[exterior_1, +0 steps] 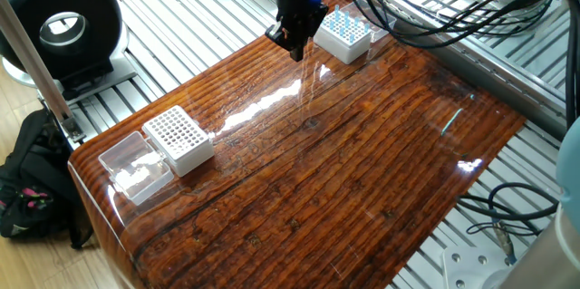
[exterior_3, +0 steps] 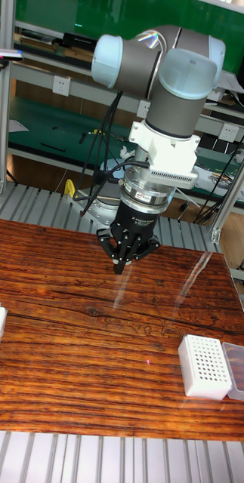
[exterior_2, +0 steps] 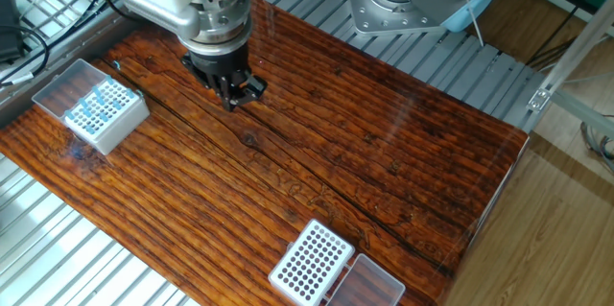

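Observation:
My black gripper (exterior_1: 297, 55) hangs above the wooden table, its fingers drawn together at the tips and pointing down. It looks shut, and nothing shows between the fingertips (exterior_3: 119, 268). One white rack (exterior_2: 104, 119) holds several light blue pieces (exterior_2: 84, 109) standing in its holes; its clear lid lies open behind it. In exterior view 1 the gripper appears just left of this rack, while exterior view 2 shows a clear gap between them. At the table's other end sits a second white rack (exterior_1: 180, 139) with empty-looking holes and an open clear lid (exterior_1: 136, 168).
The glossy wooden table (exterior_2: 317, 143) is bare between the two racks. Black cables (exterior_1: 453, 26) hang along the far side in exterior view 1. Slatted metal benching (exterior_1: 208, 17) surrounds the table.

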